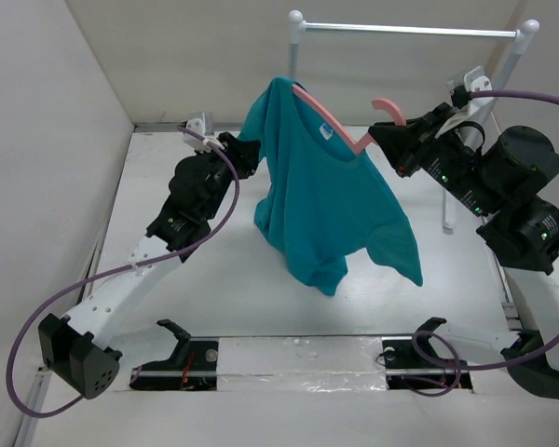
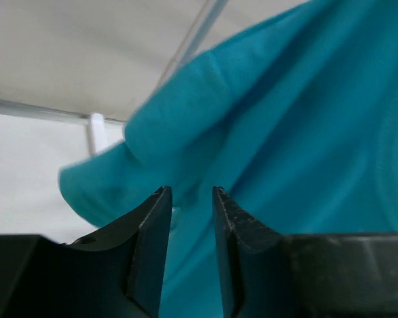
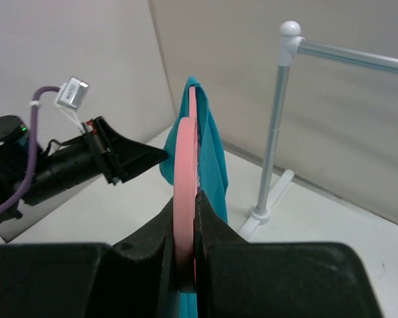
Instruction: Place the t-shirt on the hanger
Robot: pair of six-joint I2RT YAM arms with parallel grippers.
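The teal t shirt point(image 1: 326, 214) hangs draped from the pink hanger point(image 1: 321, 114), whose left arm runs into the shirt's neck. My right gripper point(image 1: 391, 140) is shut on the hanger, which fills the space between its fingers in the right wrist view point(image 3: 186, 245). My left gripper point(image 1: 246, 154) is at the shirt's upper left edge; in the left wrist view its two fingertips point(image 2: 160, 202) show with a gap between them against blurred teal cloth. Whether they pinch any cloth I cannot tell.
A white rail rack point(image 1: 405, 30) stands behind at the top, its posts either side. The white floor point(image 1: 168, 279) is clear around the shirt. Walls close in at left and right.
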